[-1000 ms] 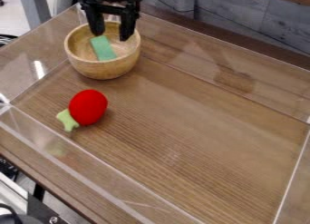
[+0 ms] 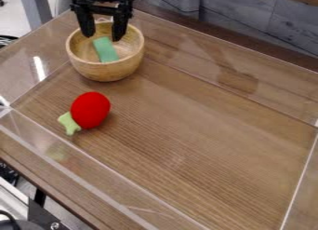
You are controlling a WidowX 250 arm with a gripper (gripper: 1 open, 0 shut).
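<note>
My dark gripper (image 2: 103, 25) hangs at the top of the view over a wooden bowl (image 2: 126, 62), its fingers open above the bowl's back part. A pale green object (image 2: 106, 49) lies inside the bowl, below the fingers. A red ball-like object (image 2: 91, 110) sits on the table nearer the front, with a light green piece (image 2: 69, 124) at its lower left.
The wooden table (image 2: 218, 131) is bare across the middle and right. A dark edge runs along the top right, and cables show at the bottom left corner.
The gripper has moved left and up from the bowl's right part toward its back. The bowl has not shifted; the red object stays put.
</note>
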